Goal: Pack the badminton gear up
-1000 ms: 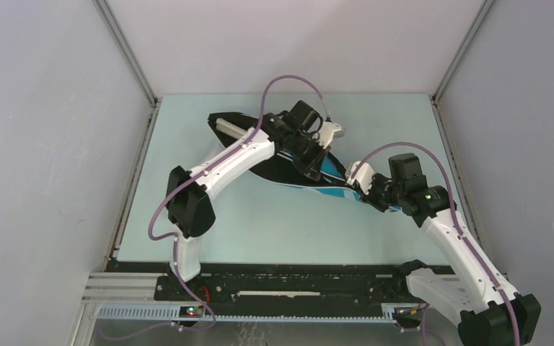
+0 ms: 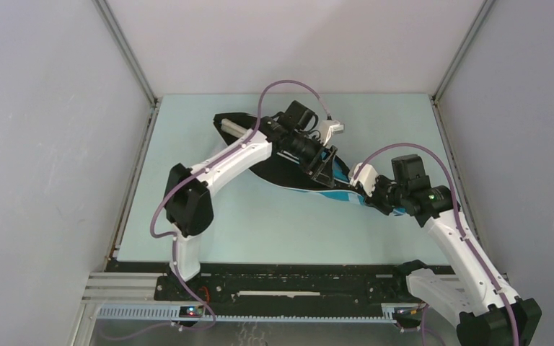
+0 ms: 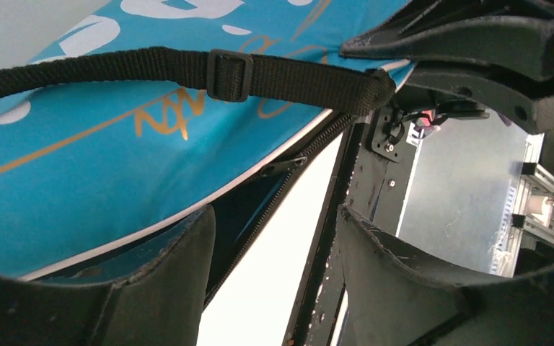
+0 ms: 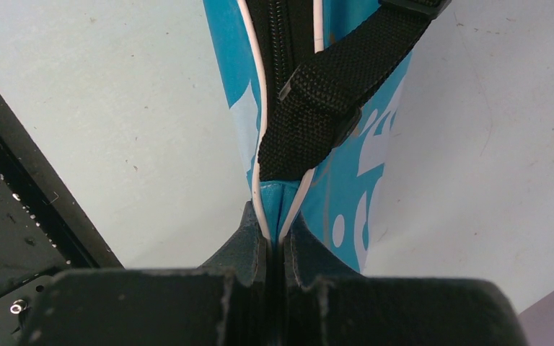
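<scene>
A blue and black badminton bag (image 2: 288,173) with white piping lies diagonally across the table, with a pale cylindrical item (image 2: 232,128) inside at its far-left end. My left gripper is open over the bag's middle, by a zipper (image 3: 286,180) with its pull and a black strap (image 3: 151,68); nothing is between its fingers. My right gripper is shut on the bag's narrow blue end (image 4: 280,198) with white piping, below the black strap buckle in the right wrist view.
The pale table (image 2: 274,231) is clear in front of the bag and at the back right. Walls (image 2: 43,144) stand at both sides, and a black rail (image 2: 310,281) runs along the front edge.
My left gripper moved rightward and toward the front over the bag. The right arm has barely moved.
</scene>
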